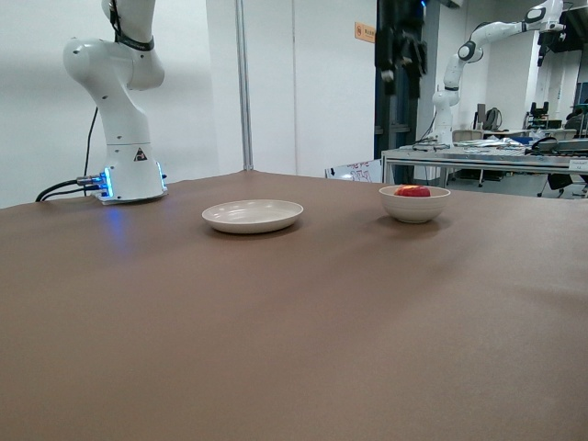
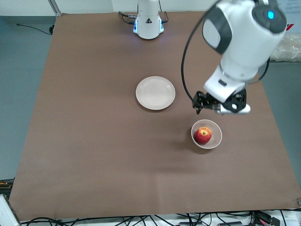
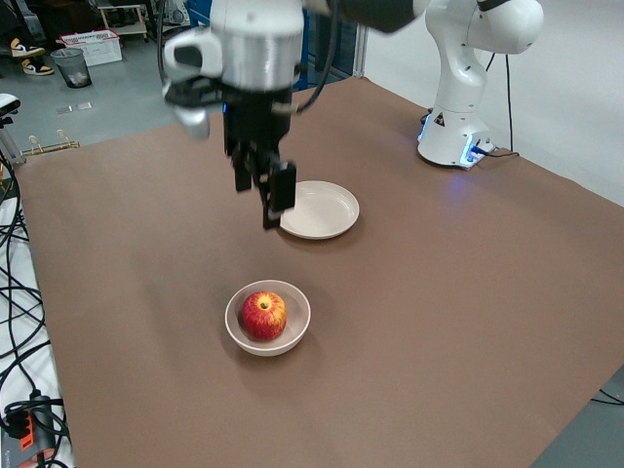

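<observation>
A red apple (image 2: 203,135) sits in a small white bowl (image 2: 214,141), also seen in the top view (image 1: 414,208) and right view (image 3: 263,317). A white plate (image 2: 155,92) lies beyond it, empty. My black gripper (image 3: 273,205) hangs above the table, higher than the bowl and apart from it; in the left view it is partly behind the white wrist. The frames do not clearly show whether its fingers are open or shut; no object is visible in it.
My white arm base (image 2: 148,26) with cables stands at the table's far side. The brown tabletop (image 2: 94,132) is otherwise clear. Cables and hardware lie along the near edge beyond the table.
</observation>
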